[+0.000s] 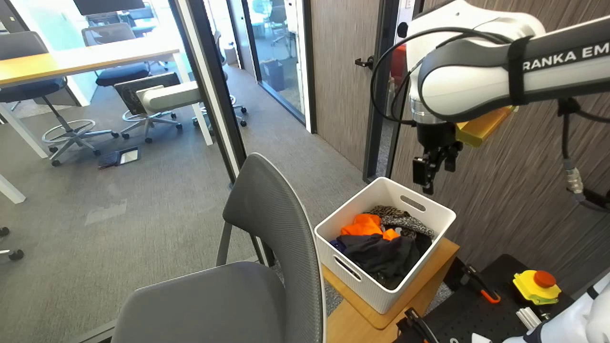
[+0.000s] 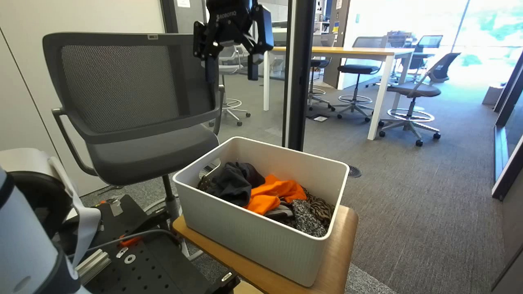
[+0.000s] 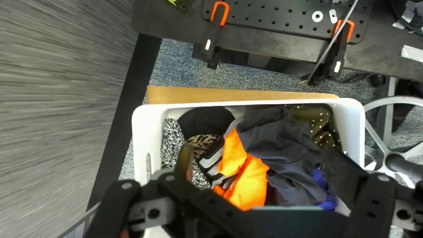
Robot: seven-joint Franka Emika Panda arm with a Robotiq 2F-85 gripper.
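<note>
Above the white bin [image 1: 366,286], my gripper [image 2: 232,76] hangs open, its fingers pointing down with nothing between them. Several crumpled clothes lie in the bin. An orange cloth [image 2: 277,191] is in the middle, beside a dark grey garment [image 3: 279,146]. Around them are a speckled black-and-white cloth [image 2: 307,218], an animal-print piece [image 3: 203,144], a black cloth [image 3: 206,120], and an olive one with white dots [image 3: 313,117]. A bit of blue [image 3: 325,190] shows near one finger. From the wrist, my own fingers hide the near part of the bin.
The bin stands on a small wooden stand [image 2: 343,235]. A grey chair [image 1: 228,297] is close by it, and a wood-grain wall [image 3: 59,79] flanks the other side. A black perforated table [image 3: 277,16] holds clamps and a yellow-and-red emergency button [image 1: 537,286].
</note>
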